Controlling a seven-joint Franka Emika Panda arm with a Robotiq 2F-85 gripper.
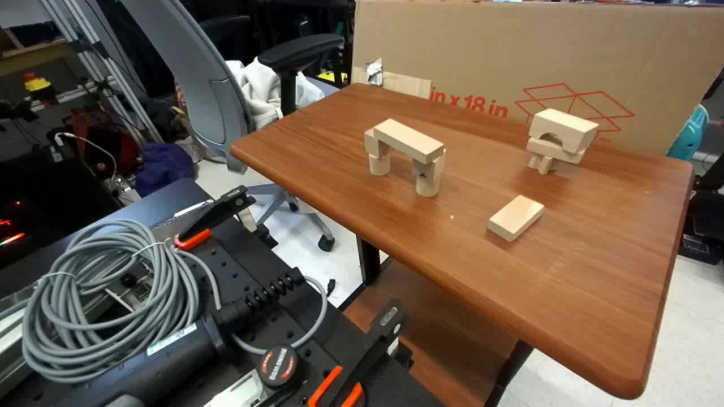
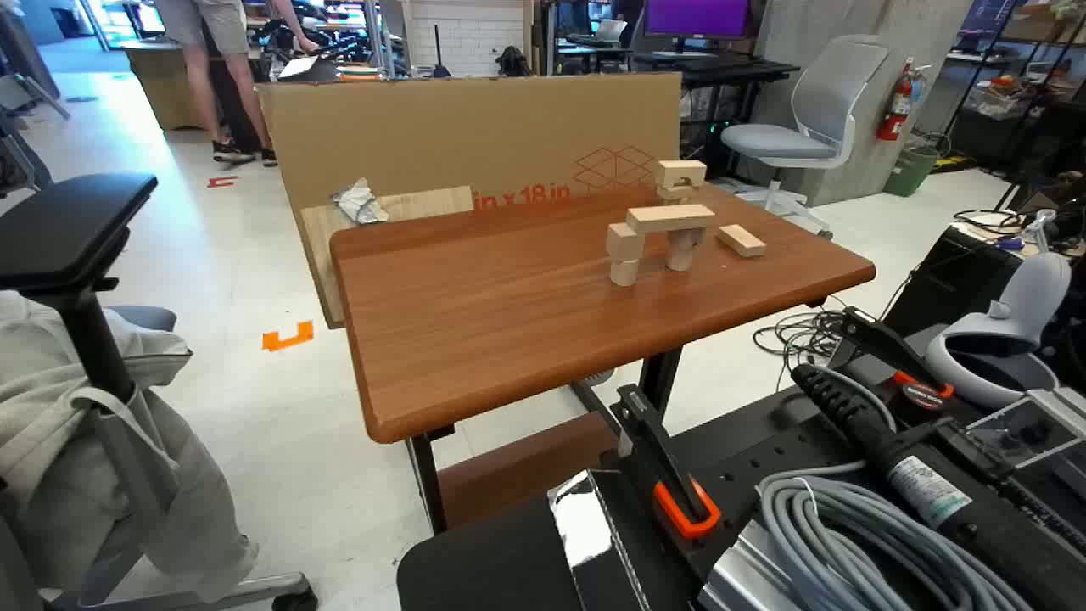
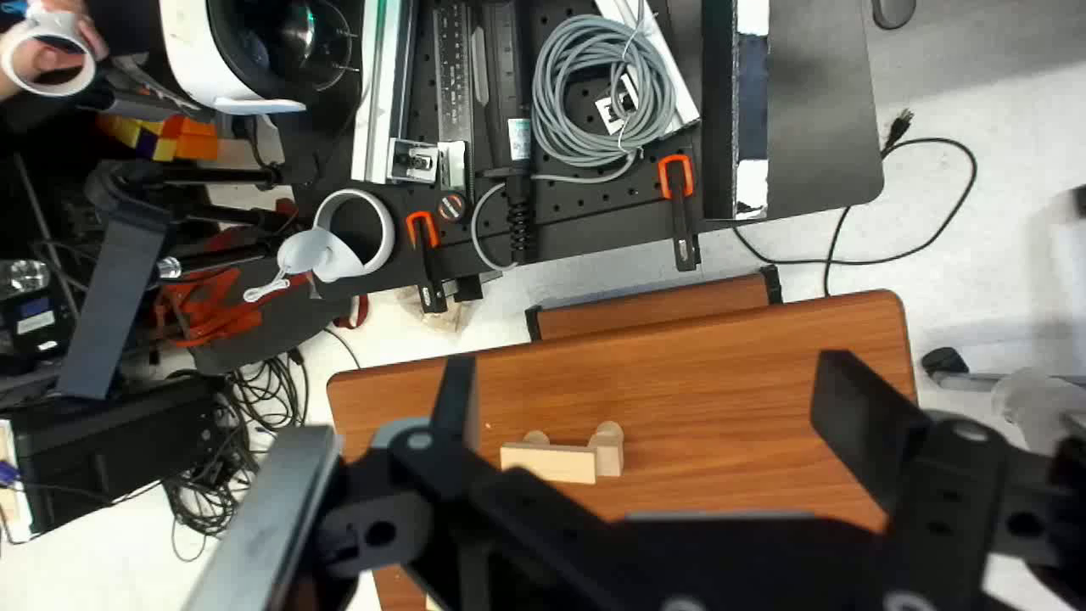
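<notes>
My gripper is open in the wrist view, its dark fingers spread wide with nothing between them. The arm shows in neither exterior view. On the brown table stands a wooden bridge: a long plank spans two short columns. One column has a squarish block over a cylinder; the other has a cylinder at its base. Farther back, an arch block lies on a flat block with small pieces beneath. A loose rectangular block lies flat nearby. My gripper hides part of the table in the wrist view.
A large cardboard sheet stands upright along the table's far side. Much of the tabletop is bare. Beside it is a black bench with coiled grey cable and clamps. An office chair stands close to one table end.
</notes>
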